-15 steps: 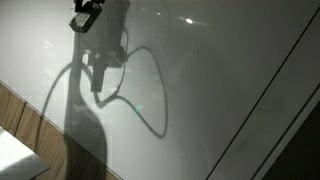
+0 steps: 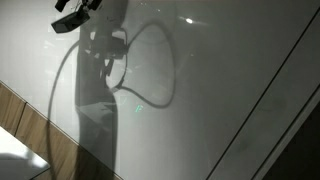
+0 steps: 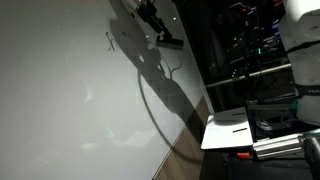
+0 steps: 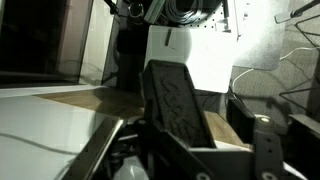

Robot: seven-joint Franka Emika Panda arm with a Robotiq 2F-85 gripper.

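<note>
A dark, oblong block, like an eraser (image 4: 178, 100), fills the middle of the wrist view. My gripper stands open around its near end, with a finger out to either side and gaps showing between them and the block. Whether any part still touches it, I cannot tell. In exterior view 1 the block (image 2: 70, 21) hangs at the top left, just below the gripper's fingers. Exterior view 2 shows the block (image 3: 170, 43) high up near the gripper, over the edge of the white surface (image 3: 80, 120).
Past the white surface's edge runs a wooden strip (image 2: 38, 135). Beyond it lies a pale flat panel (image 3: 227, 131). Cables and dark equipment (image 3: 260, 70) crowd that side. Most of the white surface is bare, with the arm's shadow across it.
In exterior view 1 the block has moved left, and it has turned. The gripper's fingers now show spread above it. The shadow on the white surface has changed shape.
</note>
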